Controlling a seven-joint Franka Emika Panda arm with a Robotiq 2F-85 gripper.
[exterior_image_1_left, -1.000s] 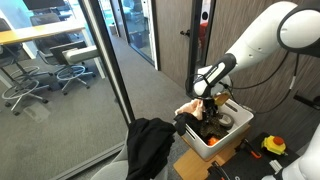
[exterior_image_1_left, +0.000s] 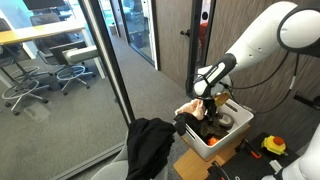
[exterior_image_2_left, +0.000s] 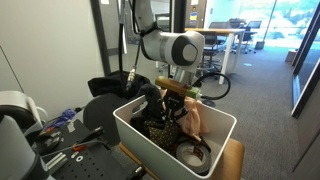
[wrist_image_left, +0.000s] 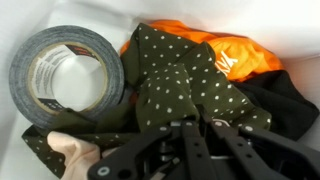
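A dark green cloth with pale dots (wrist_image_left: 172, 90) lies bunched inside the white bin (exterior_image_2_left: 175, 155). My gripper is down in the bin, its fingers shut on a fold of this dotted cloth. In exterior view 2 the same dotted cloth (exterior_image_2_left: 162, 133) shows below the gripper (exterior_image_2_left: 172, 112). From exterior view 1 the gripper (exterior_image_1_left: 209, 105) appears over the bin (exterior_image_1_left: 233, 134), with its fingertips too small to make out.
A roll of grey tape (wrist_image_left: 68, 80), an orange item (wrist_image_left: 235, 55) and black cloth (wrist_image_left: 285, 100) lie beside the dotted cloth. Pinkish cloth (exterior_image_2_left: 207, 120) hangs at the bin's far side. A black garment (exterior_image_1_left: 150, 145) lies outside the bin.
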